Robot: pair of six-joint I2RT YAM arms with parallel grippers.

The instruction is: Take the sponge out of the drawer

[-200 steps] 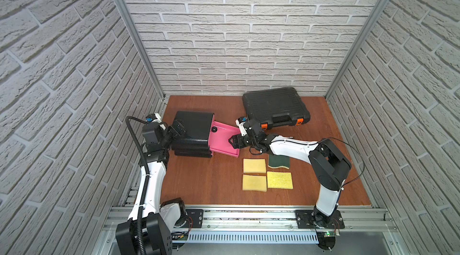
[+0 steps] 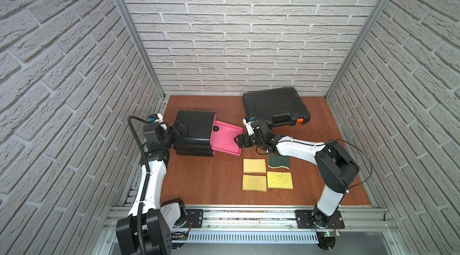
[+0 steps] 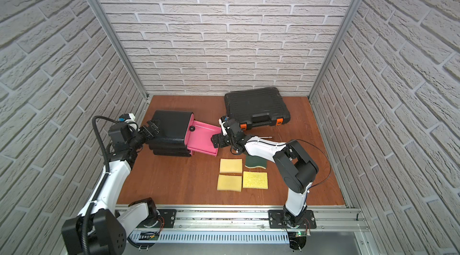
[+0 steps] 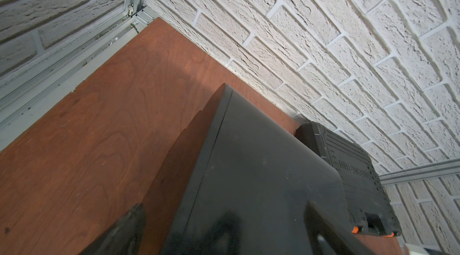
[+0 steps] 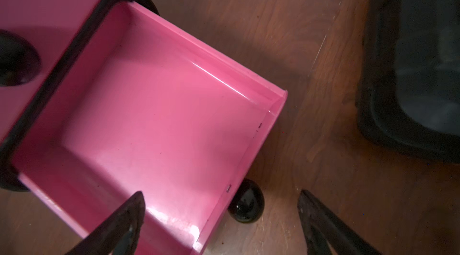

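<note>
The black drawer cabinet (image 2: 194,128) stands at the left of the table. Its pink drawer (image 5: 158,111) is pulled out, and the bottom that shows in the right wrist view is bare. My right gripper is open above the drawer's front edge, one finger over the drawer and the other beyond its black knob (image 5: 246,201). At the cabinet's left side, my open left gripper (image 2: 179,128) hovers by the top (image 4: 268,168). On the table lie three yellow sponges (image 2: 254,165) and a green-topped sponge (image 2: 278,161).
A black case (image 2: 277,104) with orange latches lies at the back, close behind the right gripper. Bare wood (image 2: 206,180) is free in front of the cabinet. A brick wall (image 4: 287,39) rises behind the table.
My right gripper has drawn back to the right, from over the drawer to its front edge. The cabinet and drawer have shifted slightly right. The left arm has barely moved.
</note>
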